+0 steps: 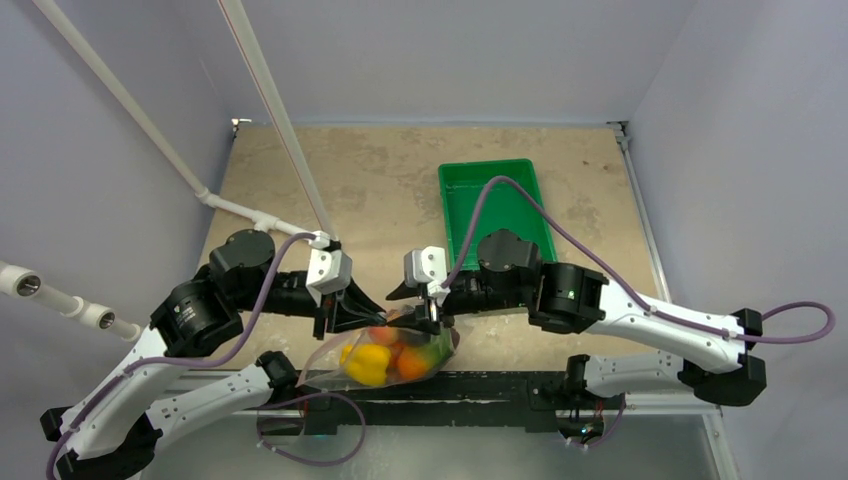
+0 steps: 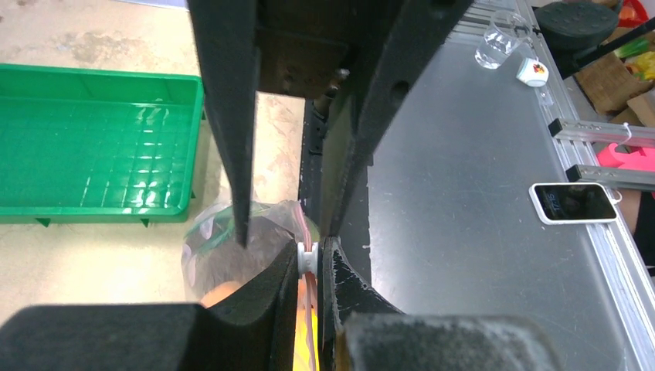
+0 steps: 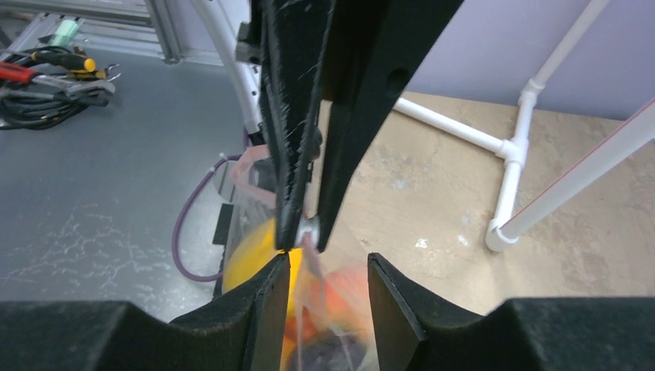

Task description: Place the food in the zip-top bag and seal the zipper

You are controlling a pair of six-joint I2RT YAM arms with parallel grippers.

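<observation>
The clear zip bag [image 1: 350, 368] lies at the front of the board, holding a yellow pepper [image 1: 367, 365], an orange [image 1: 412, 365] and other produce. My left gripper is shut on the white zipper slider [image 2: 307, 260] at the pink seal line along the bag's top. My right gripper is open, its tips around that slider, close against my left gripper's tips. In the top view both grippers meet above the bag and partly hide it.
An empty green bin [image 1: 470, 185] sits at the back right. White pipes [image 1: 240, 210] run along the left. The board's front edge [image 1: 480, 385] is just below the bag.
</observation>
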